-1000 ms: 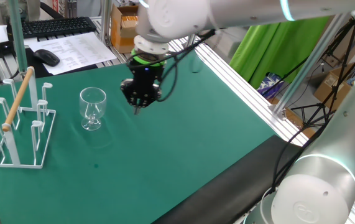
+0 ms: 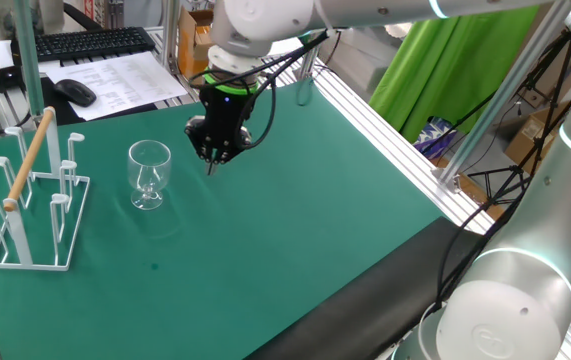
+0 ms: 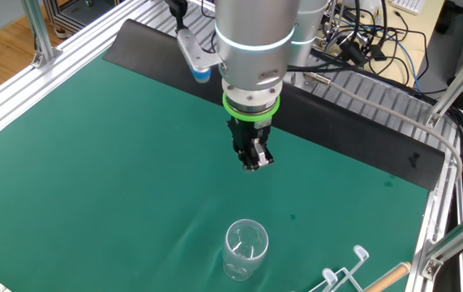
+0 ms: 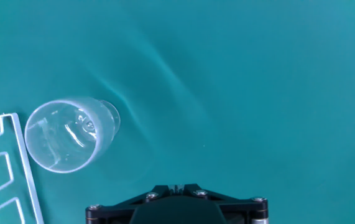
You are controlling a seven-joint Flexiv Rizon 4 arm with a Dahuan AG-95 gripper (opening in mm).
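Observation:
A clear stemmed glass (image 2: 149, 172) stands upright on the green tabletop, left of my gripper (image 2: 212, 168) in exterior view 1. From exterior view 2 the same glass (image 3: 245, 250) is in front of and below the gripper (image 3: 257, 165). At the bottom edge of the wrist view, the fingertips of my gripper meet with nothing visible between them. The glass (image 4: 71, 135) appears at the left there, its wide rim facing the camera. The gripper hangs above the table, apart from the glass.
Left of the glass is a white drying rack (image 2: 68, 267) with several pegs and a wooden handle (image 2: 29, 160). Beyond the table edge lie papers (image 2: 117, 92), a mouse (image 2: 75, 93) and a keyboard (image 2: 95, 43). The table's middle and right are clear.
My gripper has shifted left and slightly up in exterior view 1. The glass and rack have stayed in place.

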